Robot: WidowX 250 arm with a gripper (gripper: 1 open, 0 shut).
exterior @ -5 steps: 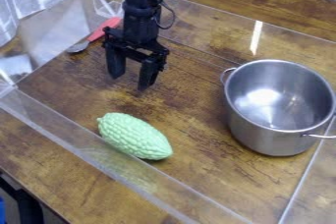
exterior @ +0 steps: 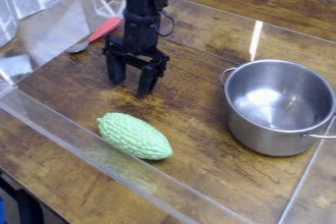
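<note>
My black gripper (exterior: 136, 77) is low over the wooden floor of the tray at upper left, its two fingers apart, with nothing visible between them. A pale green bitter melon (exterior: 133, 136) lies in front of it, toward the lower middle. A large steel pot (exterior: 269, 110) with side handles stands to the right. A red utensil (exterior: 102, 27) lies behind the arm at upper left, partly hidden.
Clear plastic walls border the work area, the near one running diagonally below the melon. The wooden middle (exterior: 184, 95) between gripper, melon and pot is clear.
Over the last second my gripper has shifted slightly closer to the melon, and the arm covers less of the red utensil. The melon and pot have not moved.
</note>
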